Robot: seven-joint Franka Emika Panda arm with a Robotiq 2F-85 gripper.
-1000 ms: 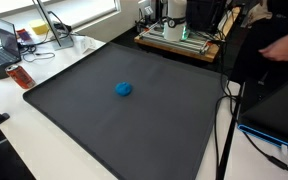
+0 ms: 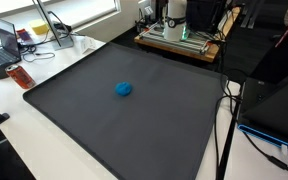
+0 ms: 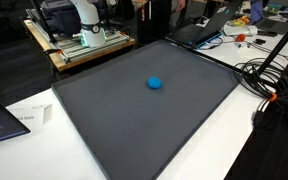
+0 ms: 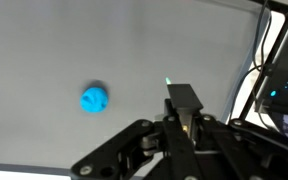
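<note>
A blue round thing (image 2: 123,89) lies on the dark grey mat (image 2: 104,125), well away from the mat's edges; the second exterior view shows the same blue thing (image 3: 154,83) there. In the wrist view the blue thing (image 4: 94,99) is left of my gripper, clearly apart from it. My gripper is shut on a dark grey block-like thing (image 4: 184,96), whose lower part is hidden by the fingers. A small green spot (image 4: 168,81) shows just past the block; I cannot tell whether it belongs to it. Neither exterior view shows the gripper clearly.
A red can (image 2: 21,77) stands off the mat's left corner, with a laptop (image 2: 9,40) behind it. Black cables (image 2: 221,115) run along the right side. A white-labelled card (image 3: 27,115) lies beside the mat. Most of the mat is bare.
A person's hand at the right edge of the first exterior view, seen a second ago, has moved away. The blue thing has stayed in place.
</note>
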